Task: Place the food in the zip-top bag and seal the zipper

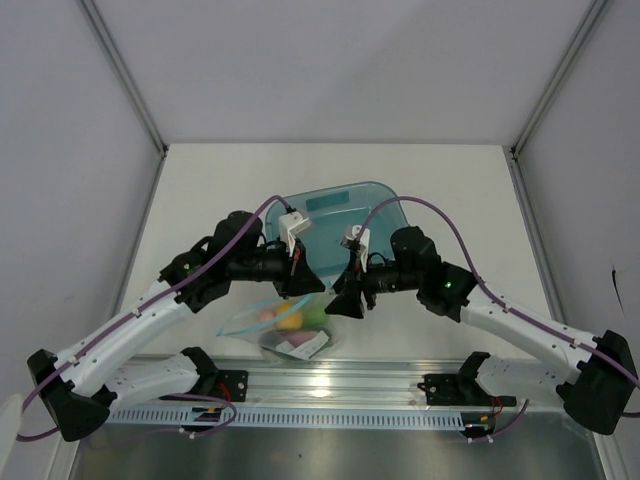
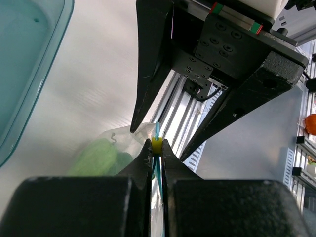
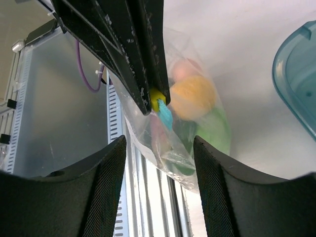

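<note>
A clear zip bag [image 1: 287, 330] holds food, including orange and green items [image 3: 193, 96], at the front middle of the table. My left gripper is shut on the bag's blue zipper strip [image 2: 157, 129], by a yellow slider. My right gripper [image 1: 348, 300] hovers just right of it, part open around the bag's corner, its fingertips apart on either side of the zipper in the left wrist view. In the right wrist view the strip's short blue end [image 3: 165, 114] pokes out from my left fingers, between and above my right fingers.
A teal plastic tray [image 1: 335, 190] sits behind the bag. The table beside it is mostly clear, with a metal rail [image 1: 320, 380] along the front edge.
</note>
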